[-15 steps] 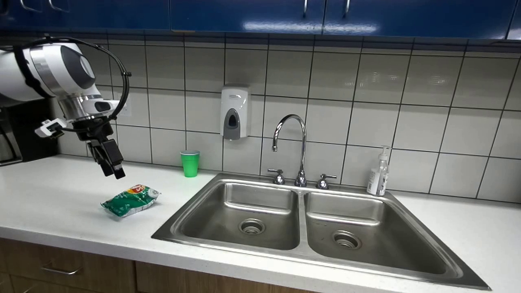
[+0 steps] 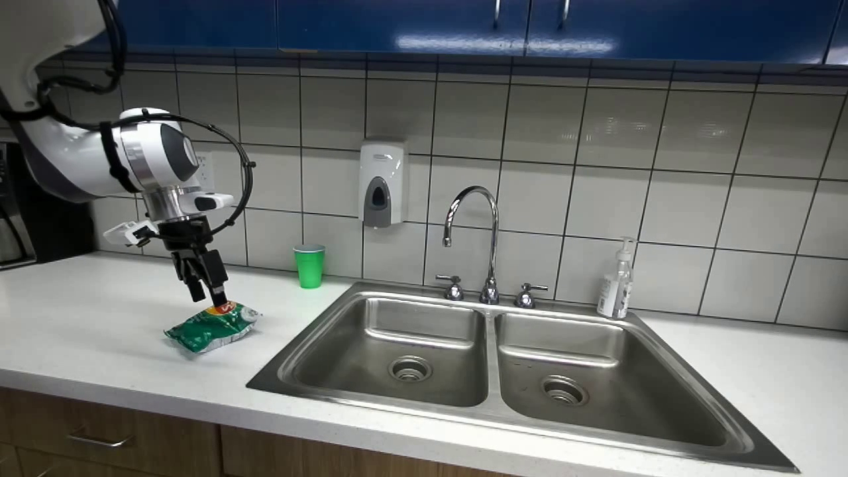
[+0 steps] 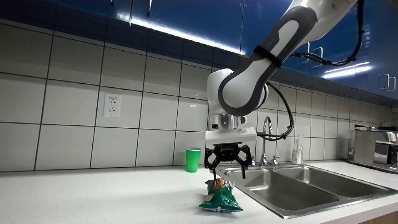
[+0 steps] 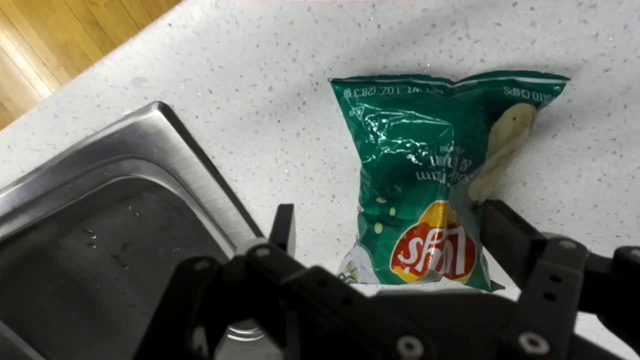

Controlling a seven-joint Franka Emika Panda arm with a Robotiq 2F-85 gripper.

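Note:
A green chip bag [image 2: 212,326] with a red and yellow logo lies on the white counter, left of the sink. My gripper [image 3: 229,177] is open just above the bag's logo end, nothing held between its fingers. In the wrist view the bag [image 4: 408,156] stretches away from the fingers. One finger [image 4: 510,237] overlaps the bag's right edge beside the logo; whether it touches cannot be told. The other finger [image 4: 285,228] stands apart from the bag, over the counter near the sink's corner.
The double steel sink [image 2: 493,397] is right of the bag, with a tall faucet [image 2: 490,238] behind it. A green cup [image 2: 309,266] stands near the tiled wall. A soap bottle [image 2: 617,282] is at the sink's back right. The counter left of the bag is clear.
The arm has moved right and somewhat lower in exterior view 1, bringing the gripper from the bag's upper left to close above it. The bag lies where it was.

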